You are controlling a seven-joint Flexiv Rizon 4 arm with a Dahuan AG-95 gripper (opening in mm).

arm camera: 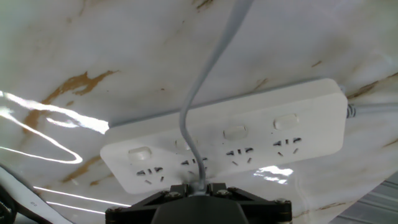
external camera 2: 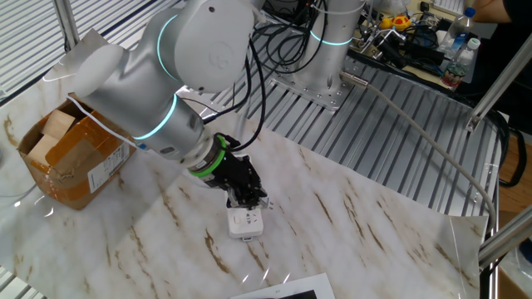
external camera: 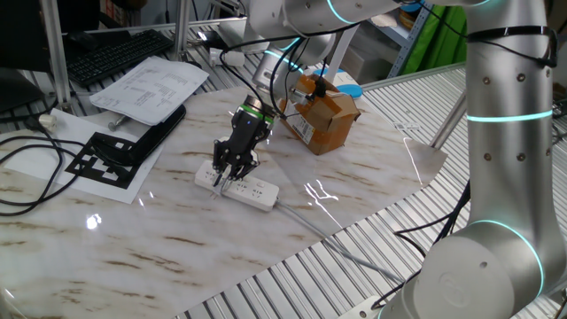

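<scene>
A white power strip [arm camera: 317, 118] with several sockets and switches lies on the marbled tabletop. In the wrist view, my gripper is at its near edge, by the second socket from the left. A thin grey cable [arm camera: 205, 71] crosses over the strip and ends between the fingers, which are closed around it; any plug at its end is hidden. From exterior view 1, the gripper [external camera: 229, 177] points down over the left part of the strip [external camera: 257, 193]. Exterior view 2 shows the gripper [external camera 2: 249, 202] covering much of the strip [external camera 2: 246, 228]. Contact with the socket cannot be made out.
An open cardboard box [external camera: 323, 124] stands behind the gripper. Papers [external camera: 149, 89], a black object on a marker sheet [external camera: 133, 190] and loose black cables [external camera: 27, 173] lie to the left. The strip's own cord [external camera: 323, 232] runs toward the robot base. Front tabletop is clear.
</scene>
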